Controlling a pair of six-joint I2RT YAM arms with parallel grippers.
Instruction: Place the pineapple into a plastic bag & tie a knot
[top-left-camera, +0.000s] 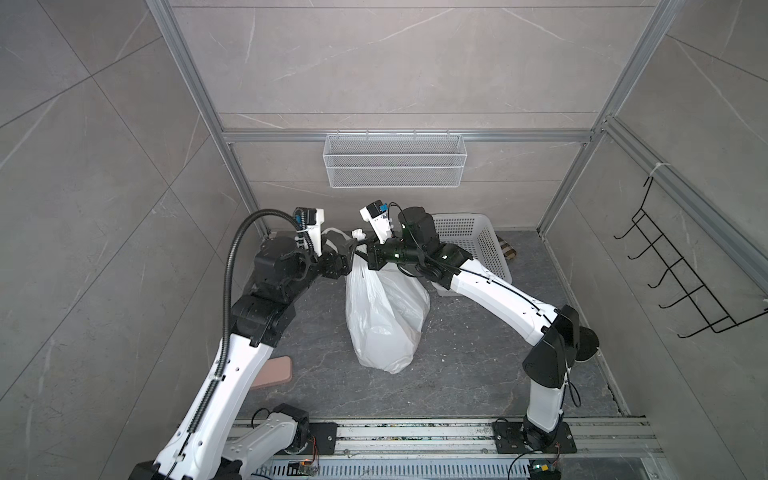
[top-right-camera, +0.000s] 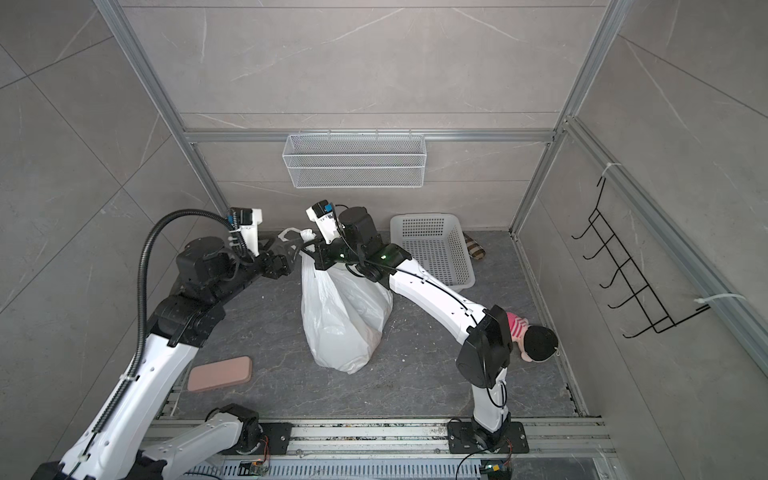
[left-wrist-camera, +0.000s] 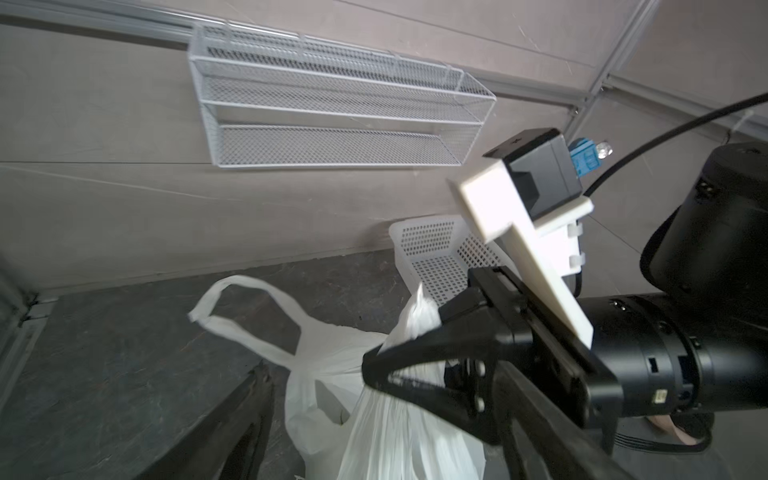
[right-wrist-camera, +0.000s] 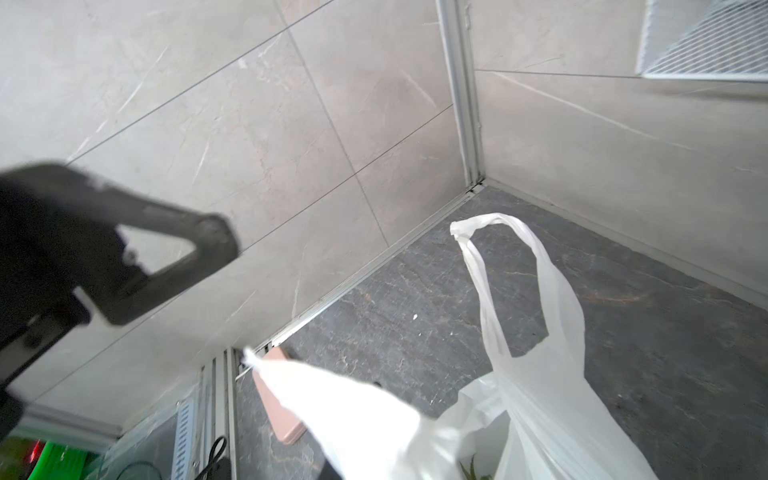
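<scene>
A white plastic bag (top-left-camera: 382, 316) stands on the grey floor in the middle, with a bit of green leaf (right-wrist-camera: 470, 472) inside. My right gripper (top-left-camera: 364, 254) is shut on the gathered bag top, which pokes up above its fingers in the left wrist view. My left gripper (top-right-camera: 280, 264) is just left of it, part open, with nothing seen between its fingers. A loose handle loop (left-wrist-camera: 248, 320) sticks out beside the gathered top, above and beyond my left gripper.
A white perforated basket (top-right-camera: 432, 224) stands behind the right arm, a brown striped item (top-right-camera: 474, 246) beside it. A pink pad (top-right-camera: 216, 373) lies front left, a doll (top-right-camera: 537, 344) at the right. A wire rack (top-left-camera: 393, 160) hangs on the back wall.
</scene>
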